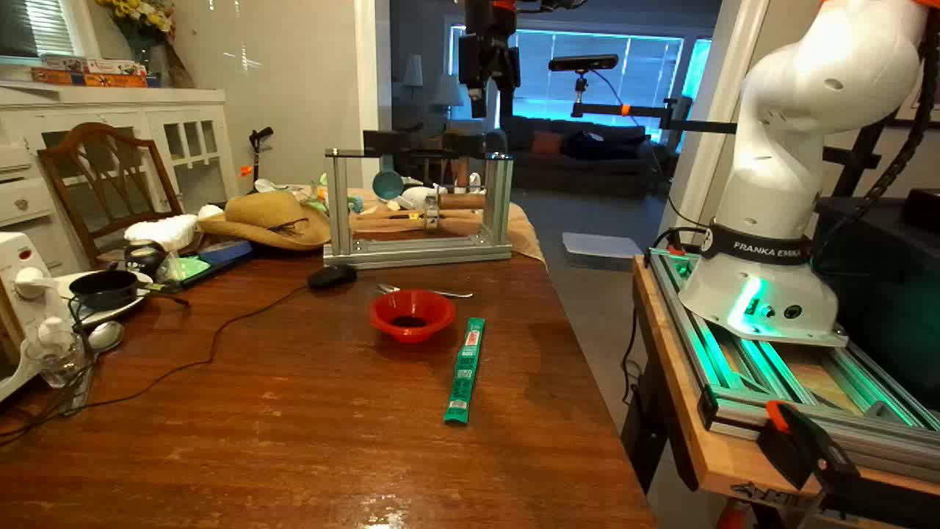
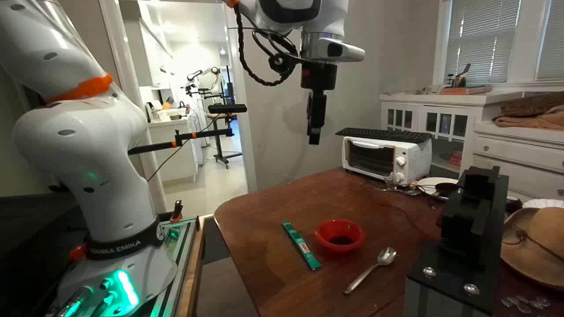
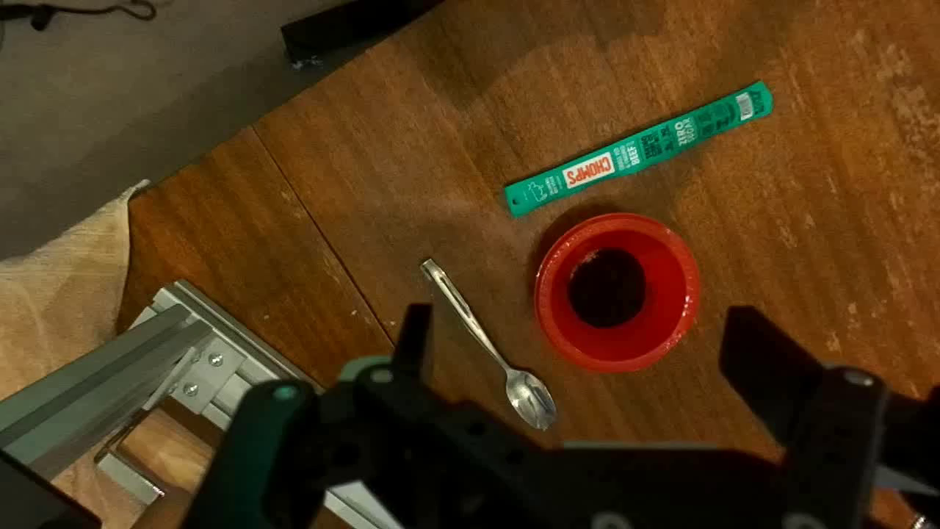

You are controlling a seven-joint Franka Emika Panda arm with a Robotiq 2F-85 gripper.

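My gripper is open, its two black fingers wide apart with nothing between them. In exterior view 2 the gripper (image 2: 314, 138) hangs high above the table, pointing down and touching nothing. Beneath it in the wrist view lies a red bowl (image 3: 678, 291) with something dark in its bottom. A green Chomps beef stick packet (image 3: 639, 150) rests flat beside the bowl. On the bowl's other side is a metal spoon (image 3: 530, 398), apart from both; exterior view 2 shows this spoon (image 2: 386, 257) lying bare on the wood.
An aluminium frame (image 1: 418, 254) with black parts on top stands behind the bowl. Past it are a straw hat (image 1: 264, 220) and clutter. A white toaster oven (image 2: 386, 158), a black pan (image 1: 104, 287) and a cable occupy the left side. The table's front area is clear.
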